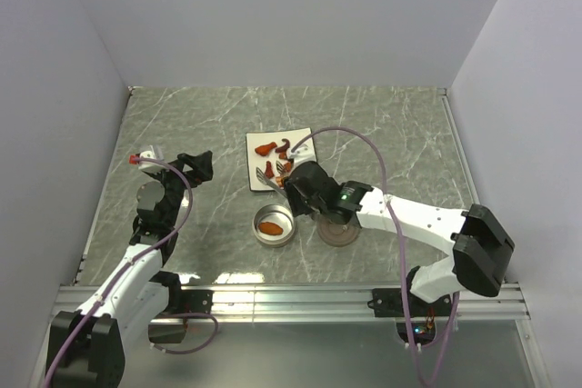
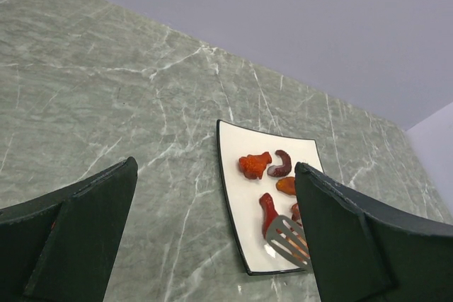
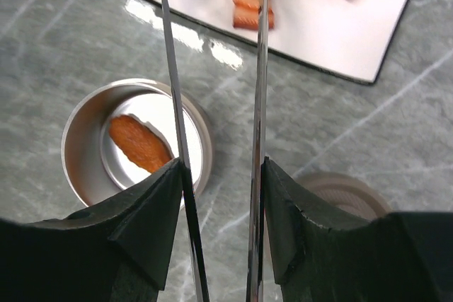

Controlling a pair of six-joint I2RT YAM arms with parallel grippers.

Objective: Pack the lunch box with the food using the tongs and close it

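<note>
A white square board (image 1: 256,179) holds several reddish-brown food pieces. My right gripper (image 1: 300,193) reaches over its front edge with long metal tongs (image 3: 258,139); in the right wrist view the two arms stand apart over the board's food. A round metal container (image 1: 274,237) with one orange-brown piece (image 3: 138,143) sits in front of the board. A round lid (image 3: 333,196) lies to its right, partly under the right arm. My left gripper (image 1: 195,165) hovers at the left; its fingers stand apart in the left wrist view, with nothing between them.
Grey walls (image 1: 291,24) enclose the marble table (image 1: 391,124) at the back and sides. The table is clear at the back and around the left of the board. A metal rail (image 1: 291,302) runs along the front edge.
</note>
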